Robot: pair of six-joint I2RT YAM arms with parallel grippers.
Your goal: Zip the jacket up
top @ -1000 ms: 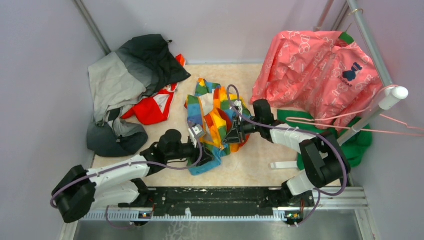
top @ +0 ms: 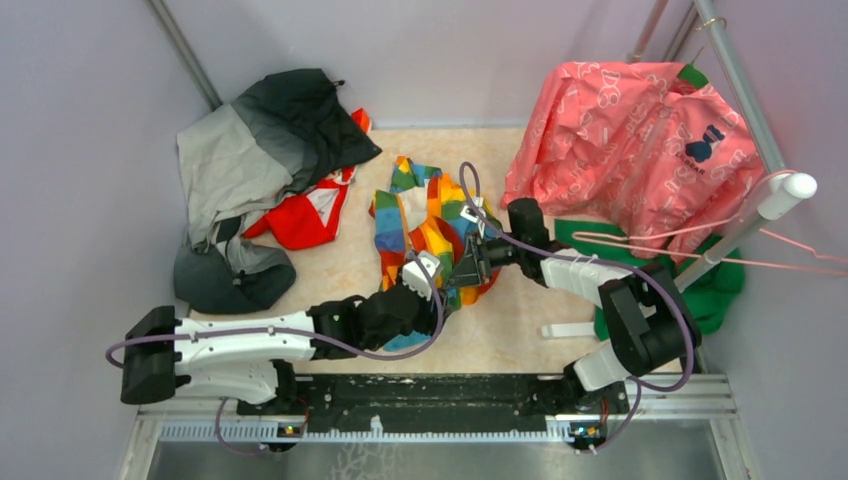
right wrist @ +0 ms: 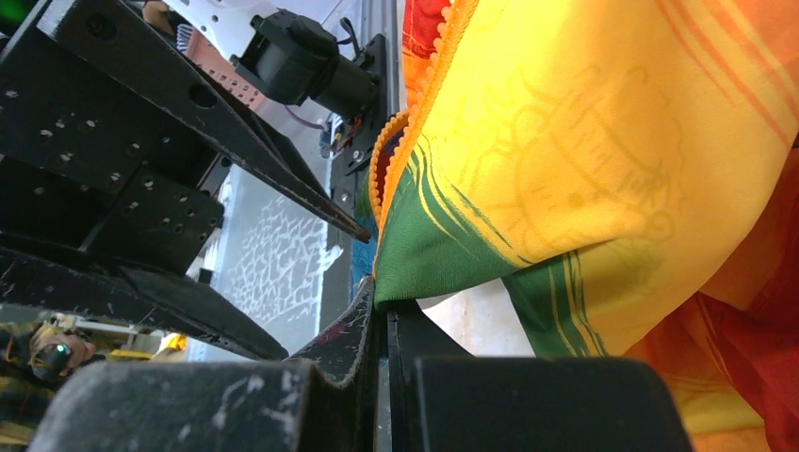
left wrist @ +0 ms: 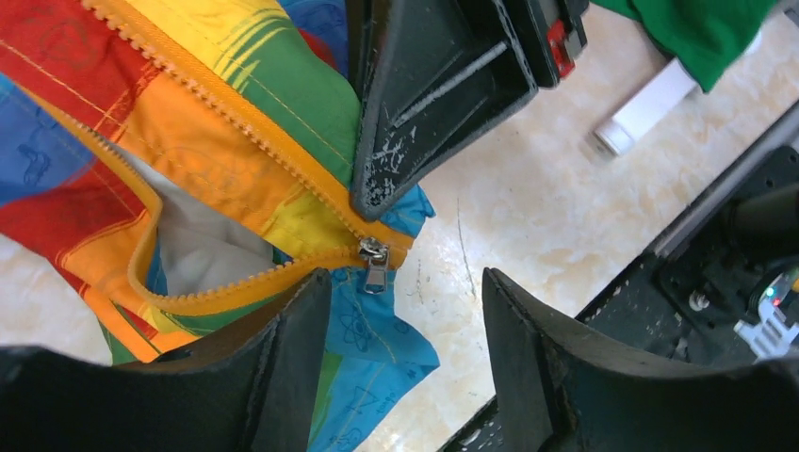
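Observation:
The rainbow jacket point(top: 390, 230) lies rumpled mid-table. Its orange zipper point(left wrist: 236, 118) has a metal slider with pull point(left wrist: 375, 268) near the lower end, between the open fingertips of my left gripper, with a gap either side. My right gripper point(top: 470, 262) is shut just above that slider in the left wrist view. In the right wrist view, green cloth point(right wrist: 424, 254) lies at the tips of my right gripper; whether any is pinched is unclear.
Grey and black garments point(top: 240, 160) with a red one lie left. A pink garment point(top: 630, 140) hangs at back right over green cloth point(top: 720, 300), beside a rail and a white tube point(top: 570, 330). Bare table shows below right of the jacket.
My left arm has swung up and right, bringing its gripper close beside the right one over the jacket's lower part. The right arm is almost still.

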